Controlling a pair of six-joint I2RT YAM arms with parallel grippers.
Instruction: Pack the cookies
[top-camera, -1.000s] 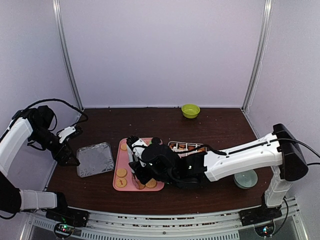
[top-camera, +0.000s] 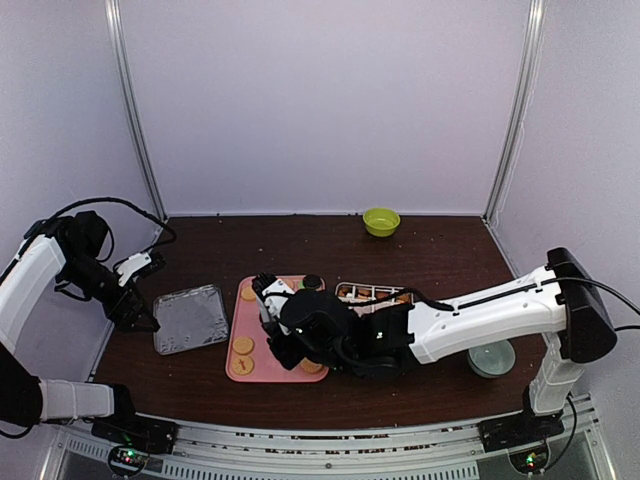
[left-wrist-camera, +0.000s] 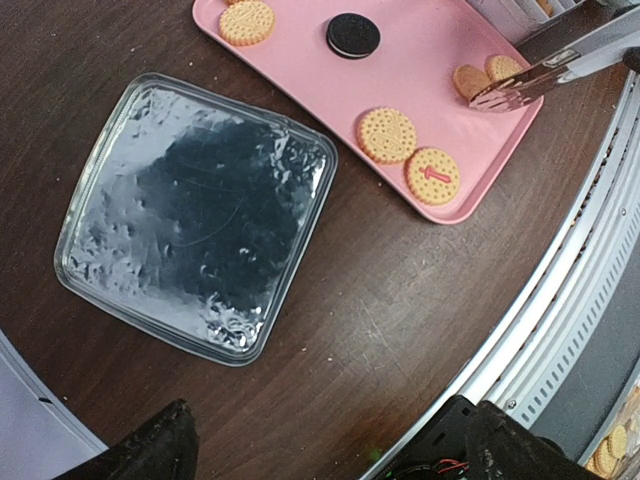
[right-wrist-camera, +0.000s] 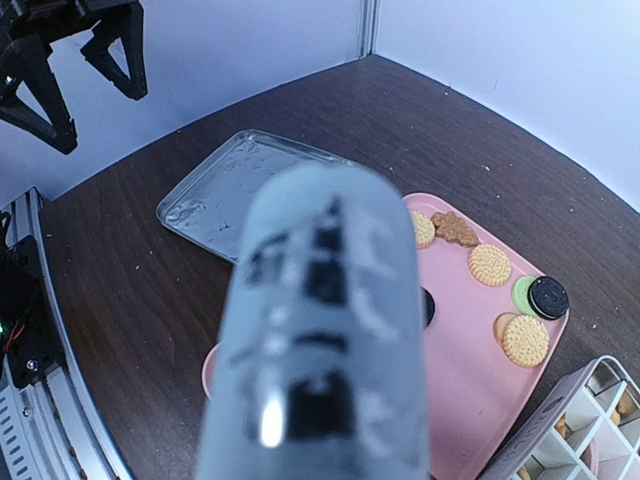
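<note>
A pink tray (top-camera: 256, 372) holds several cookies, among them a round cookie with a red mark (left-wrist-camera: 433, 176), a patterned cookie (left-wrist-camera: 386, 135) and a dark sandwich cookie (left-wrist-camera: 353, 35). My right gripper (top-camera: 272, 322) is over the tray, shut on a shiny metal utensil (left-wrist-camera: 590, 55), possibly tongs. The utensil's flat tip reaches down beside a brown cookie (left-wrist-camera: 470, 81); whether it grips it I cannot tell. Blurred metal fills the middle of the right wrist view. My left gripper hangs open and empty left of the shiny silver metal tray (left-wrist-camera: 285, 280).
A white divided box (top-camera: 350, 291) with cookies in it stands right of the pink tray, partly behind my right arm. A green bowl (top-camera: 381, 222) is at the back and a glass bowl (top-camera: 491, 359) at the right. The back left table is clear.
My right gripper and the utensil have shifted slightly over the tray in the top view. The left arm and the trays have stayed put.
</note>
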